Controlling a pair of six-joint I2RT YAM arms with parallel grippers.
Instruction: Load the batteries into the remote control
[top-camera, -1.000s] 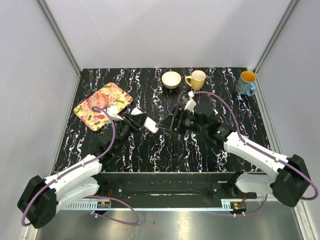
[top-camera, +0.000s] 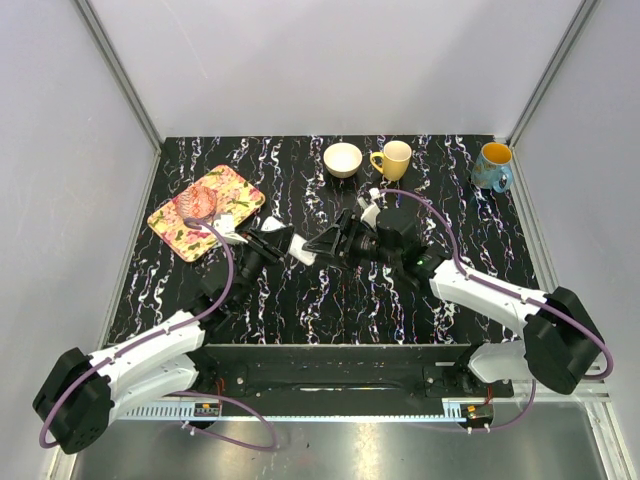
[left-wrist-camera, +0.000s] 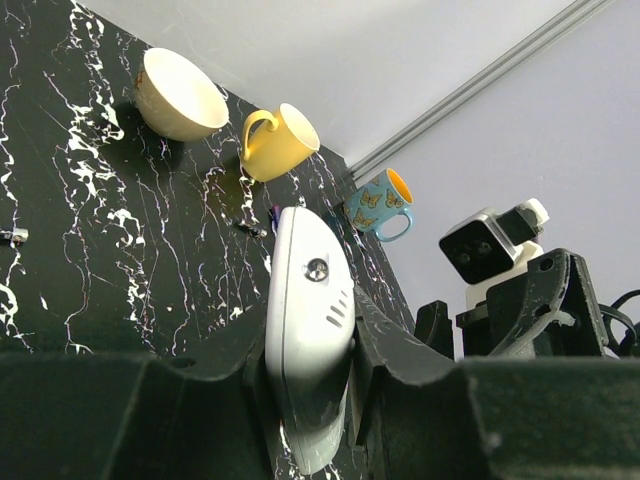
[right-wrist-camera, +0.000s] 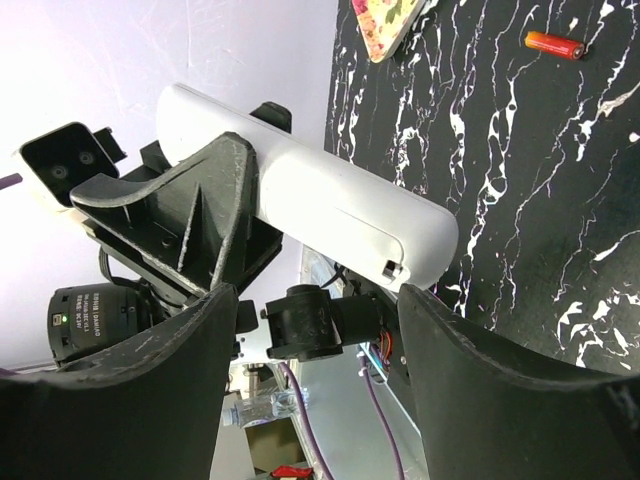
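The white remote control (top-camera: 301, 250) is held above the table, with my left gripper (top-camera: 277, 239) shut around its middle. In the left wrist view one end of the remote (left-wrist-camera: 305, 250) faces the camera, showing a screw and slits. My right gripper (top-camera: 318, 243) is close to the other end, its fingers (right-wrist-camera: 175, 375) apart. In the right wrist view the remote (right-wrist-camera: 340, 205) appears beyond the fingertips, with a small dark notch at its near end and nothing visible gripped. An orange-red battery lies on the table; another battery-like piece (left-wrist-camera: 14, 236) sits at the left wrist view's edge.
At the back stand a white bowl (top-camera: 343, 159), a yellow mug (top-camera: 392, 160) and a blue mug (top-camera: 491, 168). A patterned tray (top-camera: 180, 240) occupies the left side. Small dark items (left-wrist-camera: 250, 229) lie near the yellow mug. The front of the dark tabletop is mostly clear.
My right gripper has moved slightly left, closer to the remote's end, and its arm has shifted with it. The left arm and the remote have stayed nearly still.
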